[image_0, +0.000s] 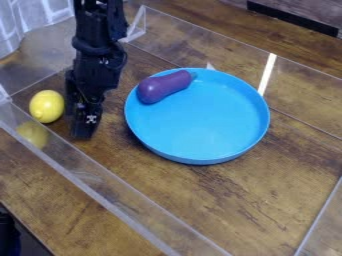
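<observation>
The black gripper (86, 115) hangs down from the top left, its fingers low over the wooden surface, just right of a yellow lemon-like object (47, 106). Whether it is open or shut is hard to make out in the dark shape. A blue plate (198, 120) lies to the right of the gripper, with a purple eggplant (166, 86) on its upper left edge.
Clear plastic walls border the wooden surface (261, 195), one running diagonally along the lower left beside the yellow object. Bare wood lies behind the plate and at the lower right.
</observation>
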